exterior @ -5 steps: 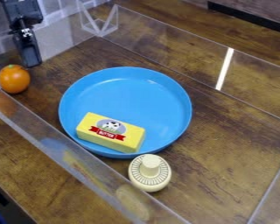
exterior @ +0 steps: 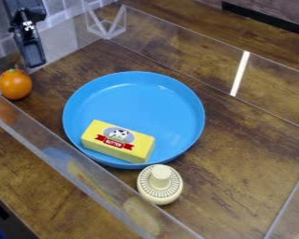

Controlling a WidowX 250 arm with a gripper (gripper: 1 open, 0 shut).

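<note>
A blue plate (exterior: 146, 103) lies in the middle of the wooden counter, with a yellow butter box (exterior: 117, 140) resting on its lower left part. At the upper left edge of the view is my dark gripper (exterior: 31, 56), above an orange fruit (exterior: 15, 84) and away from the plate. The gripper is small in view and appears shut, with nothing visible between its fingers.
A cream knobbed object (exterior: 160, 184) stands just below the plate. Clear panels run along the left and upper left. The counter (exterior: 246, 121) to the right of the plate is free.
My gripper has moved slightly upward at the upper left. The plate, butter box, fruit and cream object have stayed in place.
</note>
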